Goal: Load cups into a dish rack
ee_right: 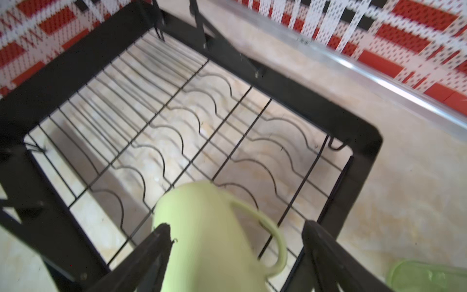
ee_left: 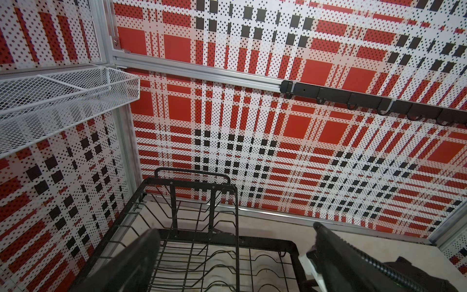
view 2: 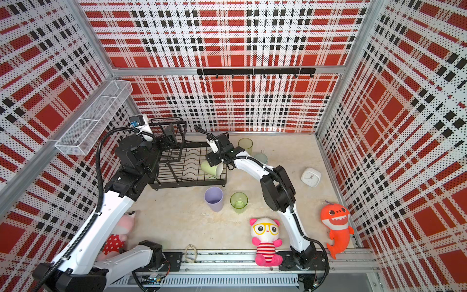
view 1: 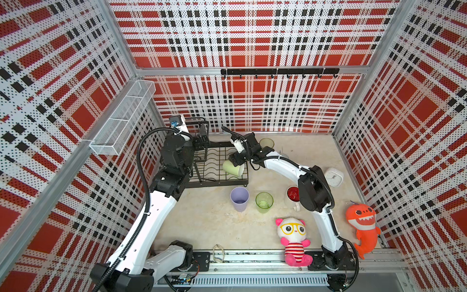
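A pale green mug (ee_right: pixel 204 233) lies on its side in the right part of the black dish rack (view 1: pixel 214 185), its handle toward the rack's right edge. My right gripper is just over it, fingers apart on either side of body and handle; whether they touch it I cannot tell. My left gripper (view 1: pixel 202 138) hangs open over the rack's left, empty in its wrist view. A purple cup (view 1: pixel 239 199), a green glass (view 1: pixel 264 202) and a red-lined mug (view 1: pixel 293 194) stand in front.
An olive glass (view 2: pixel 245 145) stands behind my right arm. A white container (view 2: pixel 310 177), panda plush (view 2: pixel 266 241) and shark plush (view 2: pixel 335 226) lie to the right and front. A wire basket (view 1: pixel 121 119) hangs on the left wall.
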